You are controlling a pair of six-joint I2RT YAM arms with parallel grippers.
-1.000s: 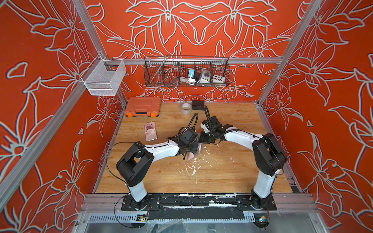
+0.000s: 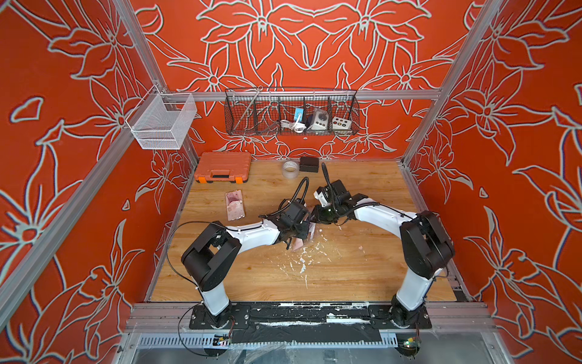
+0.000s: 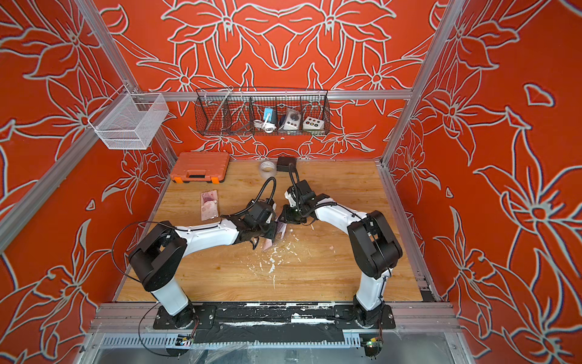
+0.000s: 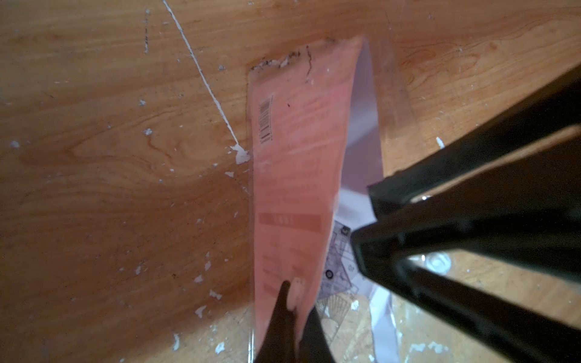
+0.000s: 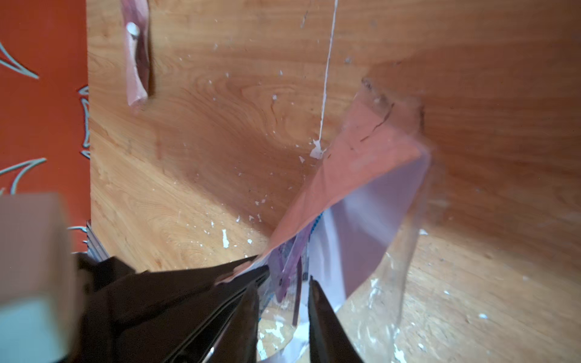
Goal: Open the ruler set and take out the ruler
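The ruler set is a clear sleeve with a pink card point(image 4: 296, 139), standing bowed open on the table. My left gripper is shut on the pink card side, pinching its near part. Clear rulers point(image 4: 336, 272) with dark markings show inside, beside the card's pale inner face. My right gripper is part open at the sleeve's gaping mouth. In the right wrist view a purplish ruler edge point(image 5: 290, 263) lies just past its fingertips; whether they touch it is unclear. From the top left view, both grippers meet over the set and hide most of it.
A pink case point(image 2: 234, 205) lies on the left. Along the back stand an orange toolbox point(image 2: 223, 166), a tape roll point(image 2: 290, 169) and a black box point(image 2: 309, 164). White flakes point(image 2: 303, 262) litter the table's middle; its front right is clear.
My left arm has barely moved.
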